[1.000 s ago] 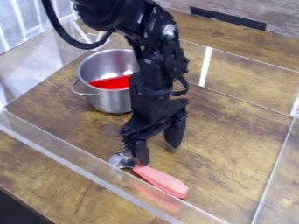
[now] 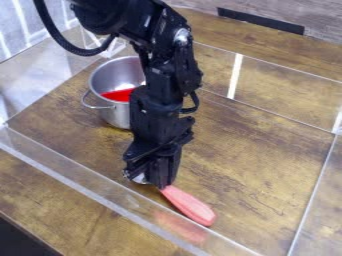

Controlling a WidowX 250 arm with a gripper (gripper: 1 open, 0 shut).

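Note:
My black gripper (image 2: 151, 170) is low over the table, its tips down at the head end of a utensil with a pink handle (image 2: 189, 205). The handle points toward the lower right. The gripper's fingers look close together; whether they grip the utensil is unclear, as the arm hides that end.
A steel pot (image 2: 102, 110) with something red inside stands behind the arm at left. The wooden table (image 2: 261, 150) is clear to the right. A transparent edge runs along the front left.
The gripper's fingers have drawn closer together and come down over the utensil's head, which is now more hidden. The pot has stayed in place.

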